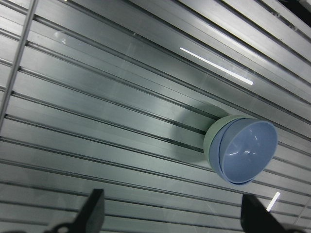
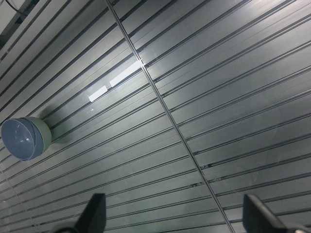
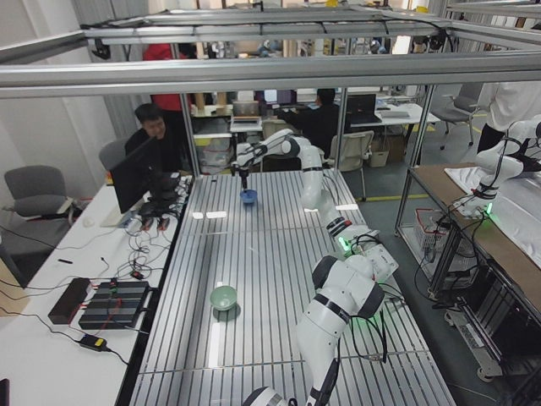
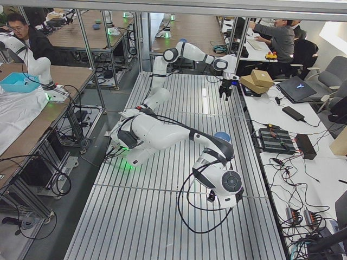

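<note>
In the left wrist view, blue bowls (image 1: 248,153) sit nested in a pale green bowl (image 1: 211,136), right of centre. My left gripper is open and empty above the slatted table. The right wrist view shows a similar stack (image 2: 19,138) at far left; my right gripper is open and empty. The camera left view shows the pale green bowl (image 3: 223,298) nearer the camera than the far arm's gripper. In the camera right view a blue bowl (image 4: 222,136) is partly behind the near arm.
A desk with a monitor (image 3: 135,173), power boxes and cables runs along the slatted table. A person sits beside it. Another arm (image 3: 499,169) stands at a separate bench. Much of the slatted surface is clear.
</note>
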